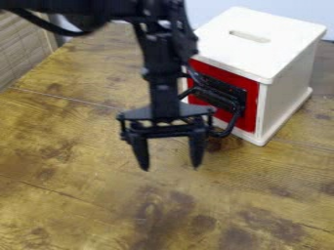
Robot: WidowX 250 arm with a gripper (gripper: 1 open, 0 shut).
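Observation:
My black gripper (167, 148) hangs over the wooden table in the middle of the view, fingers pointing down and apart with nothing between them. It is slightly blurred. Just behind and to its right stands a white wooden box (261, 39) with a slot in its lid and a red front panel (206, 72). On that panel is a black fitting with a black bar handle (235, 117), partly hidden behind my arm and gripper.
The wooden table (92, 205) is clear at the left, front and right. A panelled wall (20, 54) borders it at the far left, and a pale wall stands at the back.

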